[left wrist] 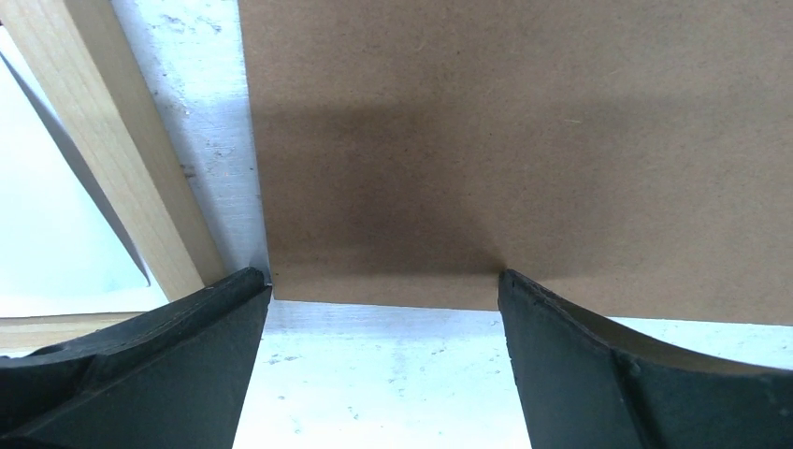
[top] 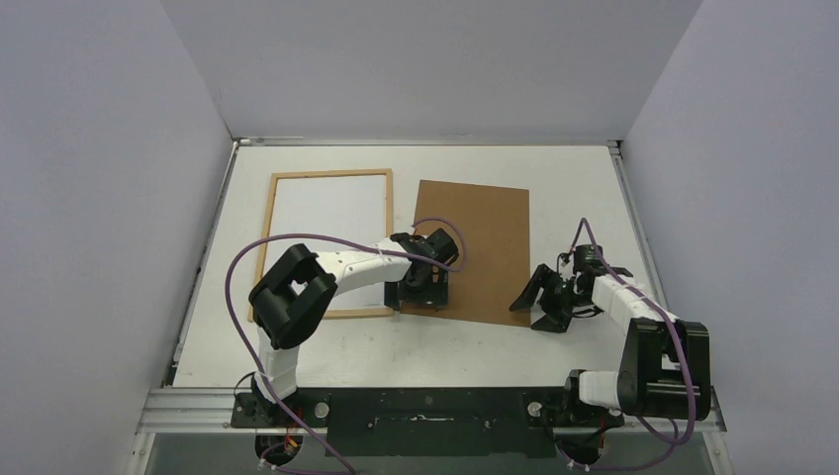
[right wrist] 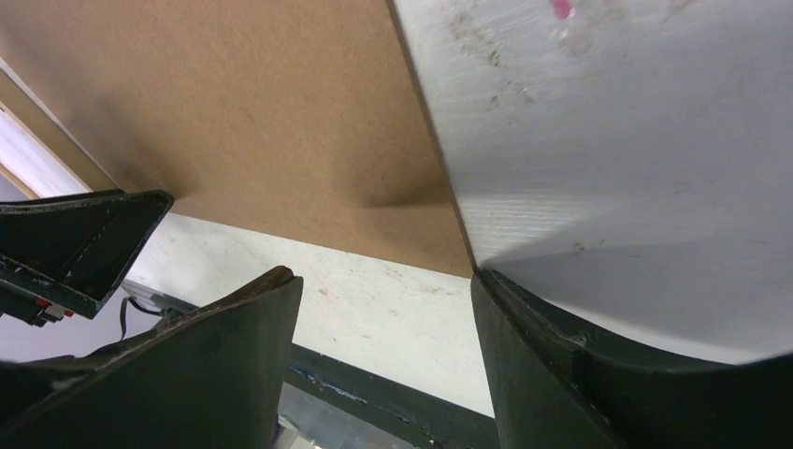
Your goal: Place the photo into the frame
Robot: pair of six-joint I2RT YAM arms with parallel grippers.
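A wooden frame (top: 389, 193) with a white sheet (top: 326, 208) inside lies at the left. Beside it on the right lies a brown board (top: 480, 237). My left gripper stands open over the board's front left corner, one finger at the board's left edge next to the frame. My right gripper is low at the board's front right corner (right wrist: 458, 262), fingers apart with one tip at the board's edge; whether it grips anything is unclear.
The white table (top: 475, 361) is clear behind and in front of the board. Grey walls border the work area.
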